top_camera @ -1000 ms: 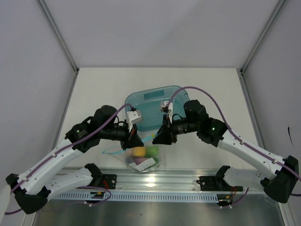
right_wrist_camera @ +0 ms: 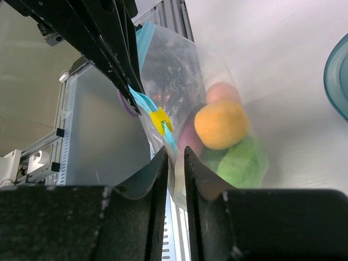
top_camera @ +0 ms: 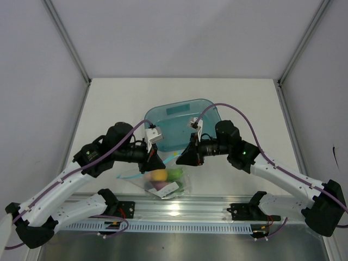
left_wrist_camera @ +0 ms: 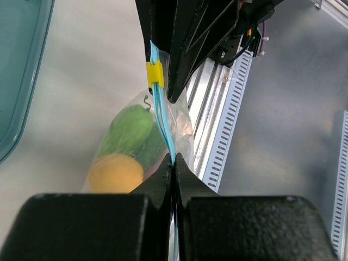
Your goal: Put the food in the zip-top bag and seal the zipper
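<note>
The clear zip bag (top_camera: pixel 168 185) holds toy food, an orange (right_wrist_camera: pixel 220 125), a green piece (left_wrist_camera: pixel 128 130) and pink pieces. Its blue zipper with yellow slider (left_wrist_camera: pixel 155 73) runs along the top. My left gripper is shut on the blue zipper strip, which runs between its fingertips. My right gripper is shut, just beside the slider end of the bag; in the left wrist view its fingers stand right by the slider. I can see the blue zipper strip between them.
A teal plastic tray (top_camera: pixel 174 125) lies behind both grippers. The table's front edge with metal rail (top_camera: pixel 174 201) is just in front of the bag. Bare table lies at either side.
My right gripper has moved down and slightly toward the back at the bag's top. The left arm and bag are nearly unchanged.
</note>
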